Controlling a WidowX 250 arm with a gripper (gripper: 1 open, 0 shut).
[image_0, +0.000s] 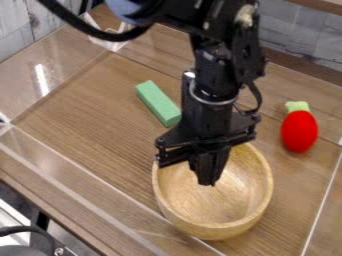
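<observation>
My black gripper (209, 154) is at the centre, just over the back part of a tan round bowl (221, 205); its fingertips look close together, with nothing visible between them. A green block (158, 102) lies on the wooden table behind and left of the gripper, clear of it. A red oval object with a pale green top (299, 131) lies at the right, beside the bowl's back side. The bowl's inside, as far as it shows, is empty; its back rim is partly hidden by the gripper.
The wooden table (80, 130) has free room on the left. A pale wall stands at the upper left, and the table's edge runs along the lower left.
</observation>
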